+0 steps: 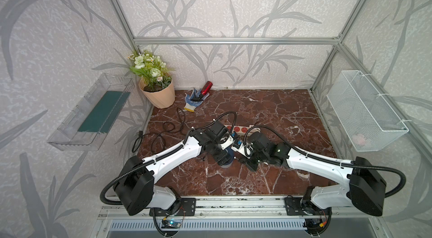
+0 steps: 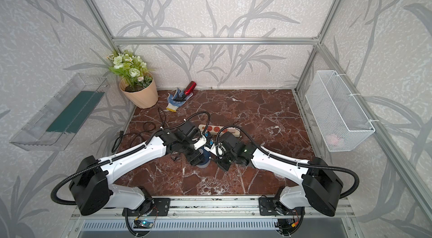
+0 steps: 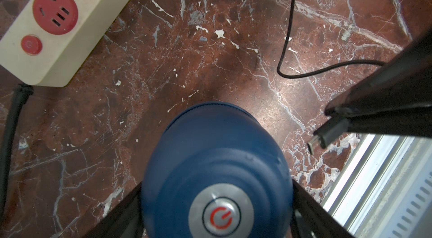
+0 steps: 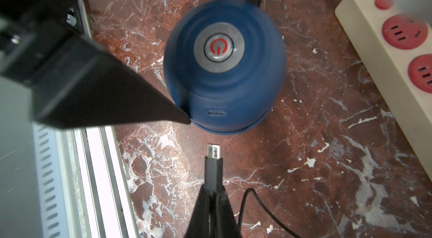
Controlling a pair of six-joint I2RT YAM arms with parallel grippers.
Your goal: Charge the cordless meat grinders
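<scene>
The blue cordless meat grinder (image 3: pixel 216 148) stands upright on the table, its power button on top. My left gripper has a finger on either side of it; whether they press on it is unclear. In the right wrist view, a small charging slot (image 4: pixel 217 113) shows low on the grinder's side. My right gripper is shut on the black charging plug (image 4: pixel 213 166), whose metal tip points at the grinder. The tip stays short of the grinder in that view, slightly left of the slot.
A cream power strip (image 3: pixel 85 26) with red sockets lies behind the grinder. The plug's thin black cable (image 3: pixel 288 44) loops over the table. Farther back are a blue-grey glove (image 1: pixel 194 99), a red bottle-like object (image 1: pixel 206 87) and a flower pot (image 1: pixel 157 95). The back right table is clear.
</scene>
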